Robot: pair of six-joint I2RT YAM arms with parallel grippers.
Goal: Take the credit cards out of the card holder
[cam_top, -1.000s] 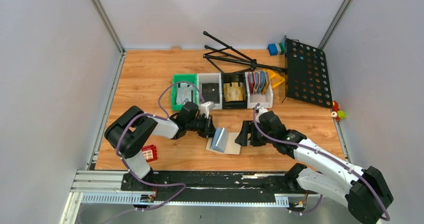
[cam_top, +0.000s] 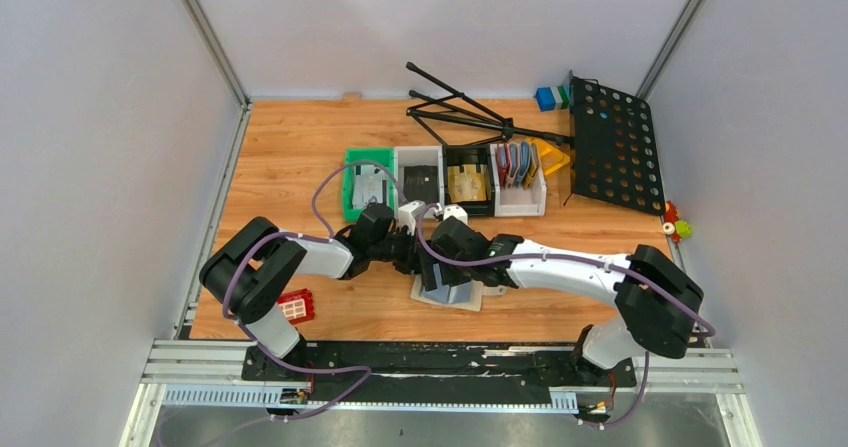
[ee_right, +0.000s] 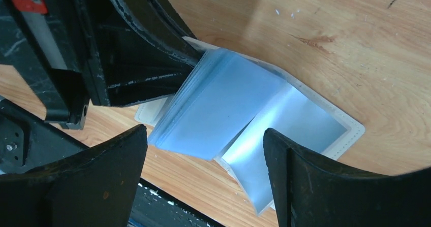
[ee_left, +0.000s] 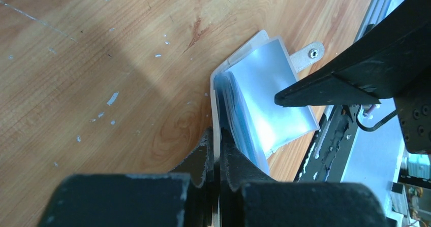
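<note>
The card holder lies spread on the table near the front, with a whitish cover and clear bluish sleeves. My left gripper is shut on one edge of the holder; the pale cover edge runs between its fingers. Over the sleeves, my right gripper stands open, one finger over the flat sleeve and the other off the near side. A black finger of the right gripper also reaches over the sleeves in the left wrist view. Whether a card sits inside a sleeve is unclear.
Behind the arms stands a row of bins: green, grey, black and a white bin holding several upright holders. A black stand lies at the back right. A red object rests at front left. Both grippers are very close together.
My right arm has moved left from the holder's right side to over its sleeves, close to the left gripper. The left gripper has stayed at the holder's left edge.
</note>
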